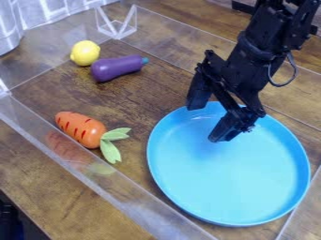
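My black gripper (216, 109) hangs over the upper part of a blue plate (228, 178), open, its fingers angled down toward the plate's back rim with no object visible between them. An orange toy carrot (79, 127) with green leaves lies left of the plate. A purple toy eggplant (119, 67) and a yellow lemon (84, 52) lie at the back left.
A clear plastic barrier (94, 183) runs diagonally along the front left. A small clear object (116, 21) stands at the back, and a gray-and-white patterned cloth lies (7, 23) at the top left corner. Bare wood lies between the eggplant and carrot.
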